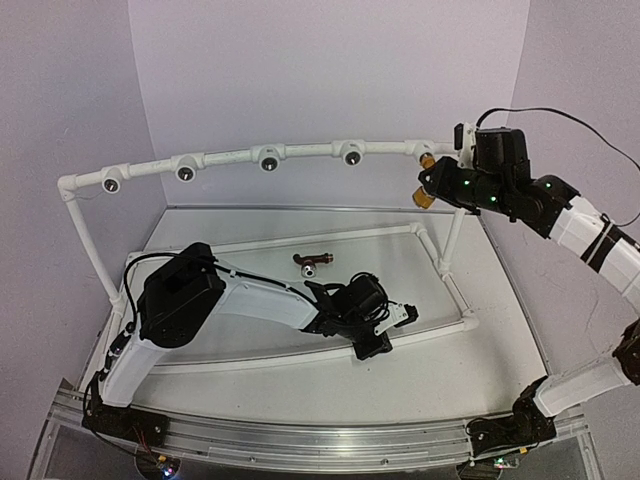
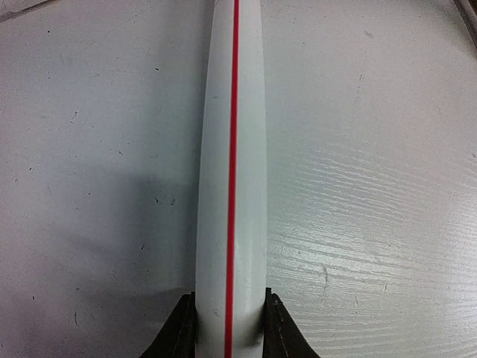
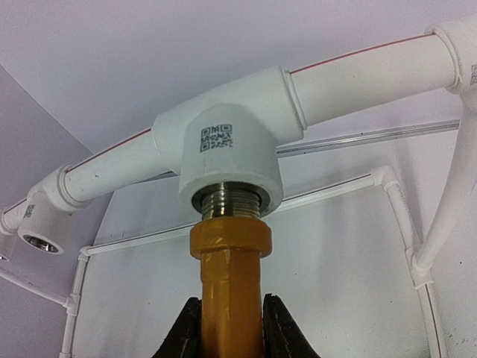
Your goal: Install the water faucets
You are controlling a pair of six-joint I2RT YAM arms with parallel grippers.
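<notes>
In the right wrist view an orange faucet [image 3: 231,261] stands with its threaded end at the mouth of a white tee socket [image 3: 231,160]; part of the thread still shows below the rim. My right gripper is shut on its body, one dark finger on each side. From the top, this is the rightmost tee of the upper pipe, with orange [image 1: 424,197] showing by the right gripper [image 1: 427,182]. Low at the front, my left gripper [image 1: 386,336] is shut on the frame's white pipe [image 2: 232,186], which has a red stripe.
A brown faucet [image 1: 313,261] lies on the white base panel inside the lower pipe frame [image 1: 250,361]. Several other tees along the upper pipe [image 1: 228,157] have empty, dark openings. The left arm [image 1: 260,300] stretches across the panel.
</notes>
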